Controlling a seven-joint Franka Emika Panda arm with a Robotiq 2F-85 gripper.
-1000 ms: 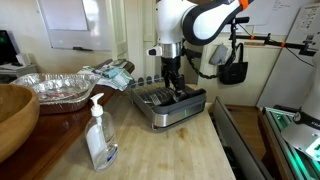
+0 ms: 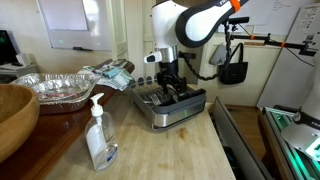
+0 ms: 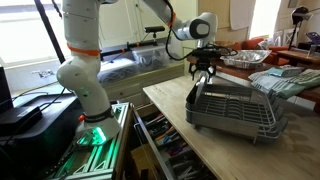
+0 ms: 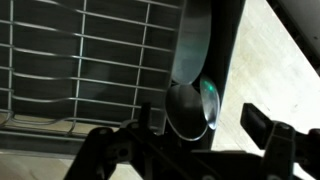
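Observation:
My gripper is open above the narrow side compartment of a grey dish rack (image 2: 180, 114). Its dark fingers stand wide apart at the bottom of the wrist view. Between and beyond them, several shiny metal spoons lie in the compartment: one rounded bowl (image 4: 186, 112) close to the gripper, a narrower spoon (image 4: 210, 101) leaning beside it, and a longer piece (image 4: 192, 45) farther up. In exterior view 2 the gripper (image 3: 203, 74) hangs at the rack's far end. Whether the fingers touch any spoon cannot be told.
The rack's wire grid (image 4: 80, 65) looks empty. On the wooden table stand a clear pump bottle (image 2: 101, 135), a foil tray (image 2: 60, 90) and a large brown bowl (image 2: 15, 118). A crumpled cloth (image 2: 115, 73) lies behind the rack. The tabletop in front is clear.
The white arm above the rack has shifted slightly to the left in exterior view 1. The rack and the objects on the table look unmoved.

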